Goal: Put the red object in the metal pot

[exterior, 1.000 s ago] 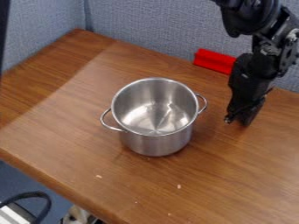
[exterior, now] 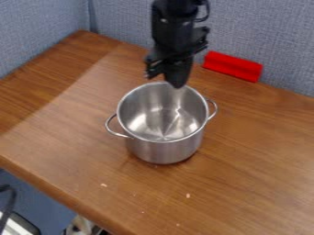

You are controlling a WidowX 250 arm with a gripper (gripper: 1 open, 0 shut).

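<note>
The red object [exterior: 233, 66], a bar-like block, lies on the table against the back wall, right of centre. In the middle of the table stands the metal pot [exterior: 163, 140], upright, with a wire handle on each side and nothing visible inside. My black gripper [exterior: 168, 75] hangs over the pot's back rim, to the left of the red object and apart from it. Its fingertips overlap the rim in this view; whether they touch it is unclear. Nothing red shows at the fingers, and how far apart they stand is hard to make out.
A grey padded wall [exterior: 270, 27] closes off the back of the wooden table [exterior: 61, 101]. Free table surface lies left and right of the pot. Cables [exterior: 10, 207] are at the lower left, off the table's edge.
The gripper has swung from the right side of the table leftward to above the pot's back rim, uncovering the red object. Pot and red object have stayed where they were.
</note>
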